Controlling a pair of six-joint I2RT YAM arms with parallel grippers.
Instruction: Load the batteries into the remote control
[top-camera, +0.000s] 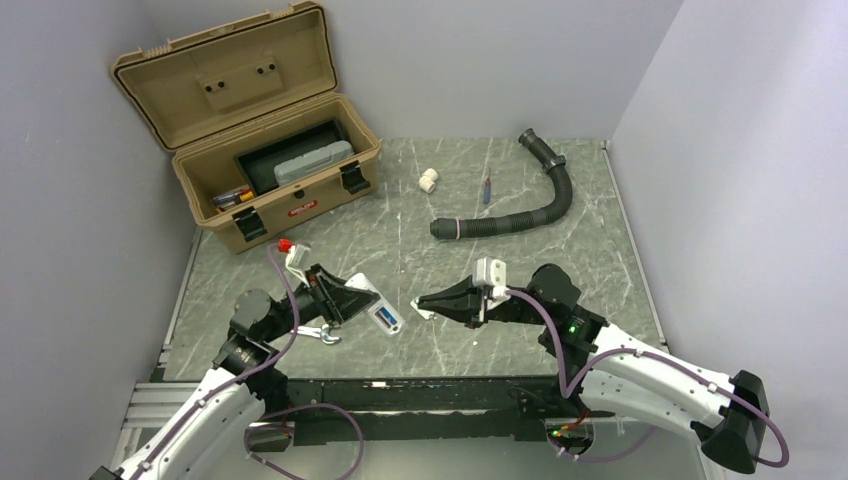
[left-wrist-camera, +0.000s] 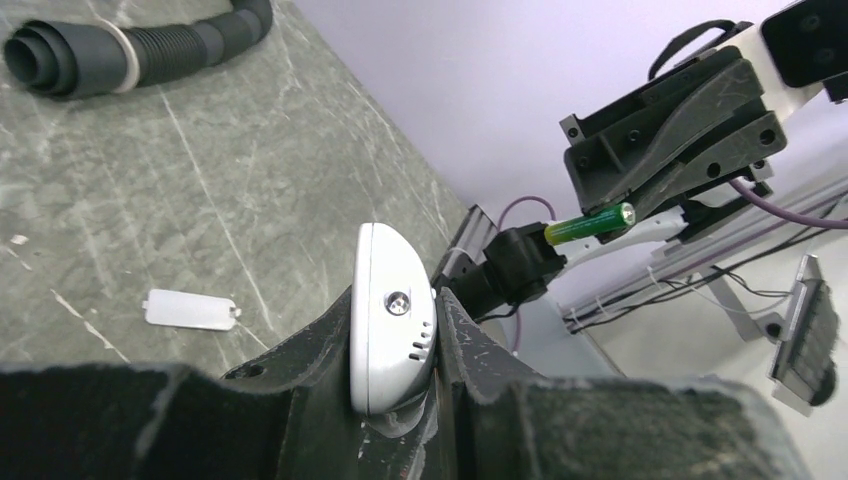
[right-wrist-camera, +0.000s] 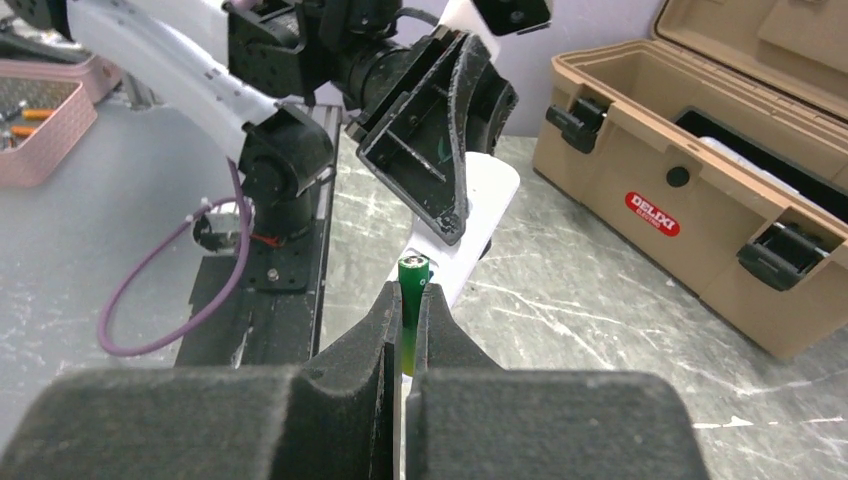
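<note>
Held in the air is the white remote control (top-camera: 381, 306), with my left gripper (top-camera: 364, 294) shut on it. Its open battery bay faces up in the top view, showing a blue item inside. From the left wrist view, only the remote's rounded white end (left-wrist-camera: 392, 325) shows. A green battery (left-wrist-camera: 590, 224) sticks out of my right gripper, which is shut on it. In the top view that gripper is to the right of the remote, with a gap between them. The white battery cover (left-wrist-camera: 190, 310) lies on the table, partly hidden beneath the right fingertips in the top view.
An open tan toolbox (top-camera: 290, 190) stands at the back left. A black corrugated hose (top-camera: 510, 222) curves across the back right. Behind the grippers lie white fittings (top-camera: 428, 180) and a small blue item (top-camera: 487, 191). A wrench (top-camera: 322, 333) rests by the left arm.
</note>
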